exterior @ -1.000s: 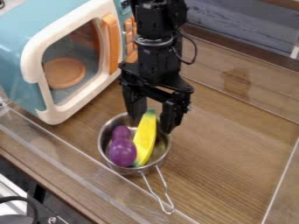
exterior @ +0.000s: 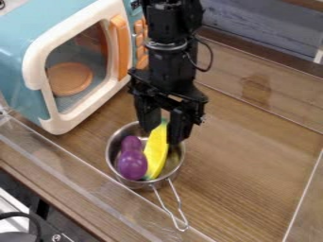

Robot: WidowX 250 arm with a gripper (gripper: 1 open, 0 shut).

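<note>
A steel pan [exterior: 177, 172] with a long handle sits on the wooden counter, holding a purple eggplant [exterior: 131, 164] and a yellow banana [exterior: 155, 156]. The black gripper [exterior: 163, 129] is over the back of the pan, its fingers down around the upper end of the banana. Whether they grip it is hard to tell.
A blue-and-white toy oven [exterior: 51, 47] with its door shut and an orange disc inside stands at the upper left. The counter [exterior: 252, 161] is clear to the right. A transparent strip runs along the front edge, with a dark cable at lower left.
Since a second ago the gripper has lowered over the banana's upper end, and its fingers look closer together. The pan and its contents look unmoved.
</note>
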